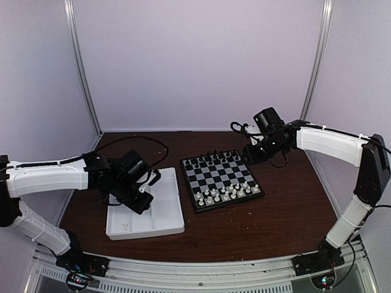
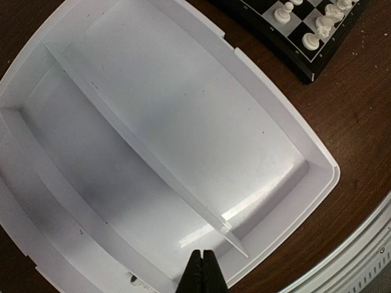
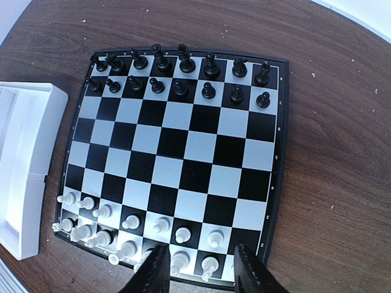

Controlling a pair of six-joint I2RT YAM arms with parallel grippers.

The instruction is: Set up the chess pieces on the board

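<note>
My left gripper is shut, its two fingertips together with nothing between them, above the near end of the white tray (image 1: pixel 146 234). A white pawn partly shows in the tray at the bottom edge of the left wrist view, just left of my fingers. On the chess board (image 3: pixel 276 152), black pieces (image 3: pixel 181 89) fill two rows at the far side. White pieces (image 3: pixel 124 249) stand along the near side, and the dark square at the right end of their pawn row is bare. My right gripper hangs open over the board's near edge, fingers wide apart.
A long divider (image 2: pixel 131 137) splits the tray, and its wide compartment (image 2: pixel 201 104) is empty. The board lies just right of the tray with a narrow strip of table between. Bare wooden table (image 1: pixel 293 213) spreads to the right and in front.
</note>
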